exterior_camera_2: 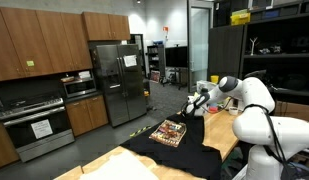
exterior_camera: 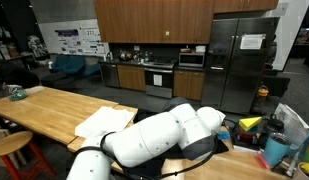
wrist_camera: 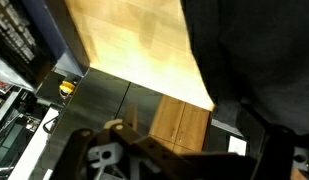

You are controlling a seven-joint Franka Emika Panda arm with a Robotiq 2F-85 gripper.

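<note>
In the wrist view my gripper stands open, its dark fingers (wrist_camera: pixel 112 148) apart with nothing held between them. A black cloth (wrist_camera: pixel 269 65) spreads over the right of that view, on a light wooden table (wrist_camera: pixel 134 50). In exterior view 2 the black cloth (exterior_camera_2: pixel 184 157) covers much of the table, and a flat reddish patterned item (exterior_camera_2: pixel 168 132) lies on it. My white arm (exterior_camera: pixel 159 138) crosses the middle of exterior view 1 and hides the gripper there.
On the right of exterior view 1 stand a blue tumbler (exterior_camera: pixel 276 150), a yellow item (exterior_camera: pixel 248 123) and several other objects. A dark patterned box (wrist_camera: pixel 34 40) is at the wrist view's upper left. A white sheet (exterior_camera_2: pixel 122 167) lies at the table's near edge.
</note>
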